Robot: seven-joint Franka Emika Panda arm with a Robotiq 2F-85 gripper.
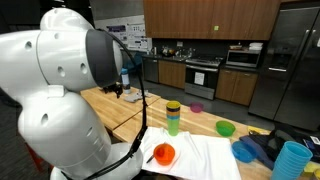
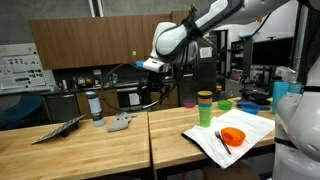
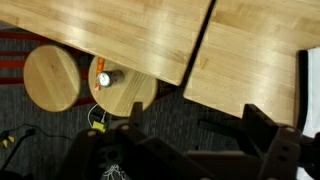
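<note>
My gripper is open in the wrist view, its dark fingers apart at the lower edge with nothing between them. It hangs above the left side of the wooden table, also visible in exterior view 2 as the gripper (image 2: 152, 88). Well away from it, on the table's other side, stand a yellow-and-green stack of cups (image 1: 173, 118) and an orange bowl (image 1: 164, 154). Both are at a white cloth (image 1: 205, 158). A dark utensil lies by the bowl.
A green bowl (image 1: 225, 128), a magenta dish (image 1: 196, 107) and a blue cup (image 1: 290, 160) are around the cloth. Below the table edge, round stools (image 3: 52, 79) show. Exterior view 2 has a blue-white canister (image 2: 95, 104); bare wood (image 2: 60, 151) fills the near left.
</note>
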